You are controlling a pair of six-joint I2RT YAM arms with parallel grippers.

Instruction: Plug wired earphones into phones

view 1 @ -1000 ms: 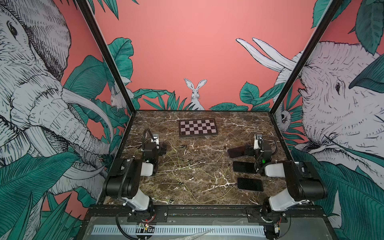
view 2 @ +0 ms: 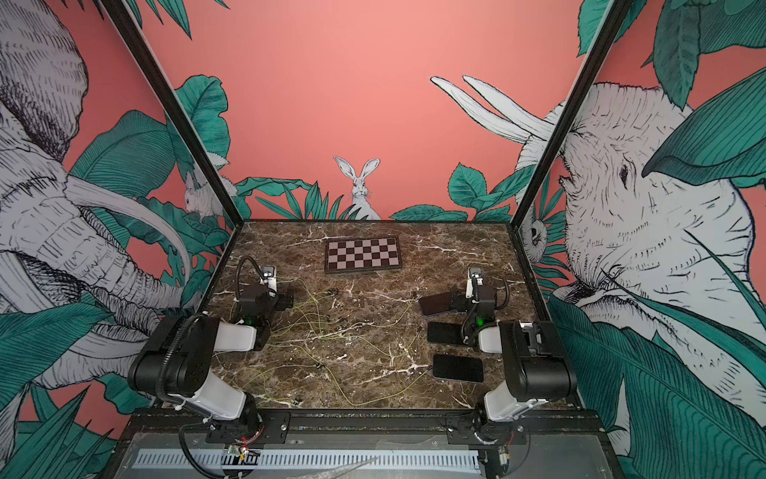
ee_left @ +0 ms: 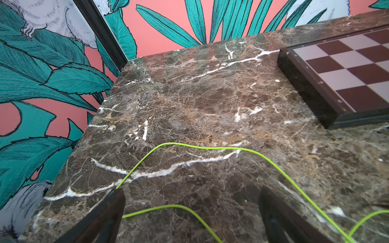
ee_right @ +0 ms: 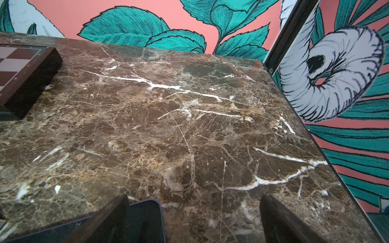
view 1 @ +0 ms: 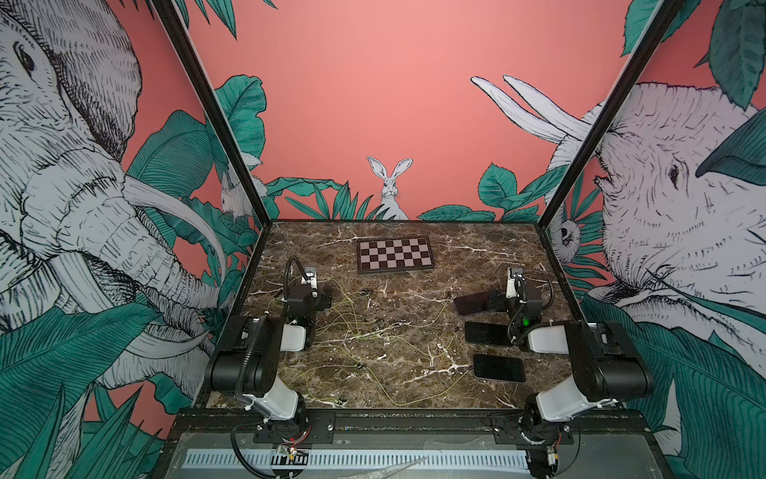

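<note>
Thin yellow-green earphone cables [ee_left: 251, 151] lie loosely tangled over the left and middle of the marble table. Three dark phones lie on the right: the nearest [view 1: 498, 367], a middle one [view 2: 443, 333] and a farther, angled one [view 1: 470, 303], the latter two partly hidden by my right arm. My left gripper hovers over the cables on the left, open, with nothing held. My right gripper is open above the phones, a phone's corner showing below its left finger in the right wrist view. The phones' ports are too small to make out.
A checkered board [view 1: 395, 254] lies at the back middle of the table [view 1: 311, 239]. Side and back walls enclose the top. The rear corners of the table are bare.
</note>
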